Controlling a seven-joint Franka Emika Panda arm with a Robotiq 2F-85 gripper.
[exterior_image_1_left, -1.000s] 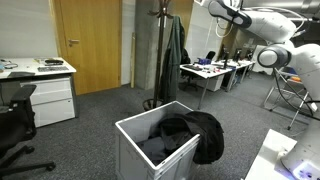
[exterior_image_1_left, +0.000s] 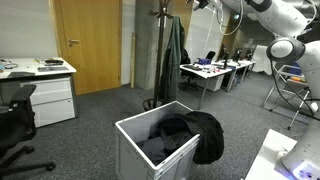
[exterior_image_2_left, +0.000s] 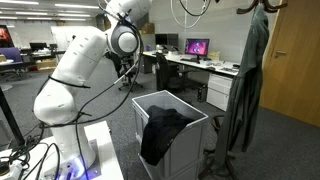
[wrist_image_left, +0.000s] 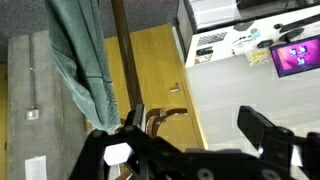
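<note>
In the wrist view my gripper is open, its dark fingers wide apart with only the background between them. The arm (exterior_image_2_left: 92, 55) reaches up past the top edge of both exterior views, and I cannot make out the gripper there. A grey bin (exterior_image_1_left: 131, 152) stands on the floor with dark cloth (exterior_image_1_left: 181, 130) in it and a black piece hanging over its side. Behind the bin, a dark green coat (exterior_image_2_left: 247, 85) hangs from the coat stand (exterior_image_1_left: 160, 55). The wrist view shows the coat (wrist_image_left: 85, 60), the stand's pole (wrist_image_left: 127, 50) and its curved hooks (wrist_image_left: 165, 118).
White desks (exterior_image_1_left: 207, 70) with monitors stand at the back. A black office chair (exterior_image_1_left: 17, 125) and a white cabinet (exterior_image_1_left: 52, 95) are on the left. The wooden door (exterior_image_1_left: 90, 45) is shut. Grey carpet (exterior_image_1_left: 85, 140) lies clear left of the bin.
In exterior view 1 the arm's elbow has shifted right and slightly up, and the upper arm with it. Bin, cloth and coat look unchanged.
</note>
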